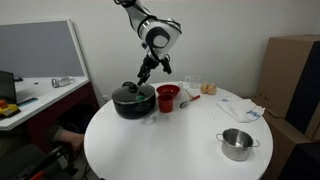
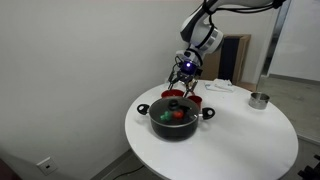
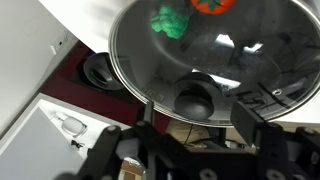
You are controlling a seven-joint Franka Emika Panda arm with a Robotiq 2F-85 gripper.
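A black pot (image 1: pixel 134 105) with a glass lid (image 2: pixel 165 112) stands at the left side of the white table in exterior view 1. Green and red items show through the glass; the wrist view has a green piece (image 3: pixel 170 21) and a red one (image 3: pixel 212 5). The lid's black knob (image 3: pixel 195 100) appears in the wrist view between the spread fingers. My gripper (image 1: pixel 147 79) is open, above and beside the pot, with nothing held. How far the fingertips are from the knob is hard to judge.
Close to the pot are a red cup (image 1: pixel 166 102) and a red bowl (image 1: pixel 168 90). A steel pot (image 1: pixel 237 145) sits at the right, with a white cloth (image 1: pixel 241 110) behind it. The front middle of the table is clear.
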